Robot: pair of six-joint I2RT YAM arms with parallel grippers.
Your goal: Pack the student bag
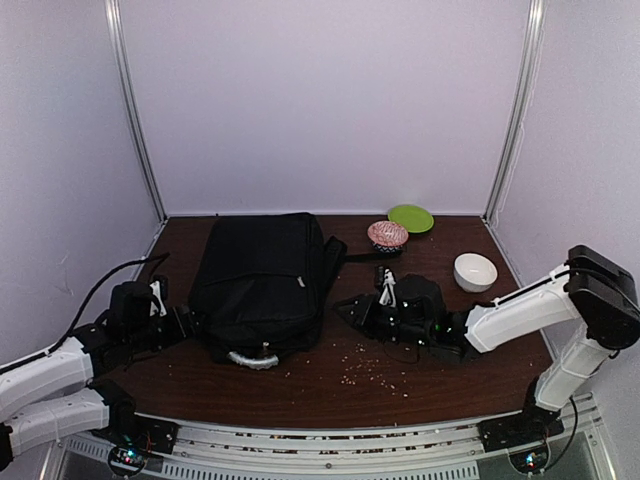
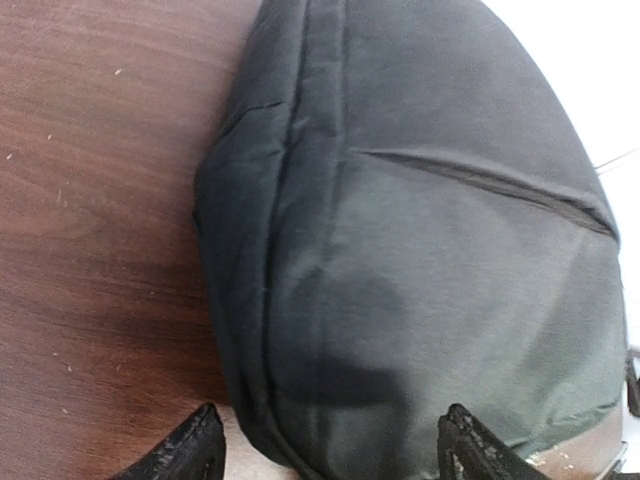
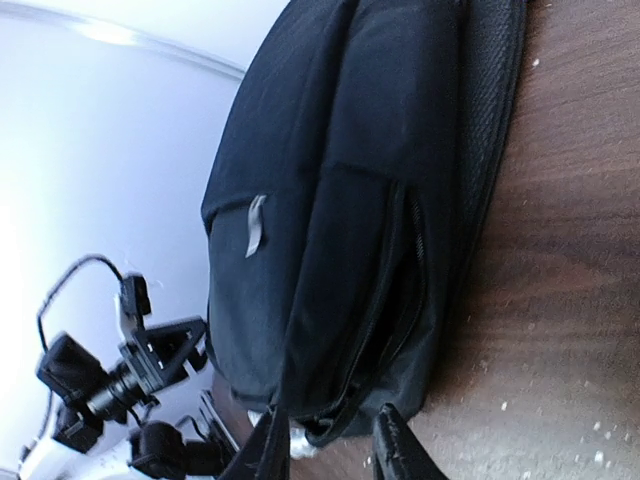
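Observation:
The black bag (image 1: 255, 275) lies on the left half of the table, its clear-wrapped handle (image 1: 254, 360) toward the front edge. My left gripper (image 1: 196, 322) is at the bag's left side near the front. In the left wrist view its fingers (image 2: 195, 450) stand apart, with the bag's dark fabric (image 2: 440, 280) showing beyond and between them; contact cannot be told. My right gripper (image 1: 342, 308) is a short way off the bag's right side. The right wrist view shows its fingers (image 3: 262, 455) apart, nothing gripped, and a zipped side pocket (image 3: 400, 280) ahead.
A patterned bowl (image 1: 388, 235), a green plate (image 1: 411, 217) and a white bowl (image 1: 475, 272) stand at the back right. A black strap (image 1: 372, 256) stretches from the bag toward the patterned bowl. Small crumbs (image 1: 368, 370) are scattered on the table in front of the right gripper.

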